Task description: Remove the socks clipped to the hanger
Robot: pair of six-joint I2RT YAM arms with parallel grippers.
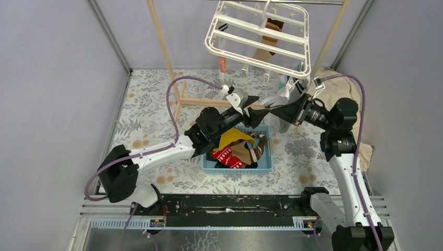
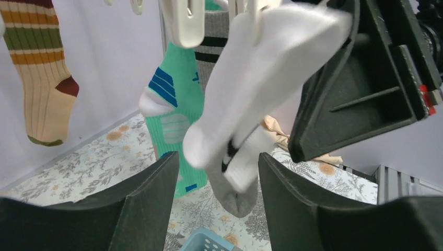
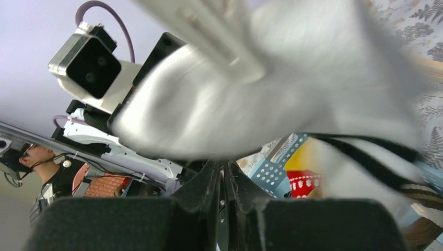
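A white sock [image 2: 240,89] with black stripes hangs from a clip of the white hanger [image 1: 257,39]. It fills much of the right wrist view, close and blurred. My right gripper is shut, its tips right at the lower edge of this sock, pinching it as far as can be seen. My left gripper is part open, its fingers below and either side of the sock's toe; no hold shows. From above, the two grippers nearly meet under the hanger's front right corner.
A green sock [image 2: 183,120] and a brown striped sock [image 2: 44,73] hang farther back. Below the grippers stands a blue basket [image 1: 237,171] with several socks in it. Wooden bars [image 1: 201,102] frame the space, and beige cloth [image 1: 334,89] lies at right.
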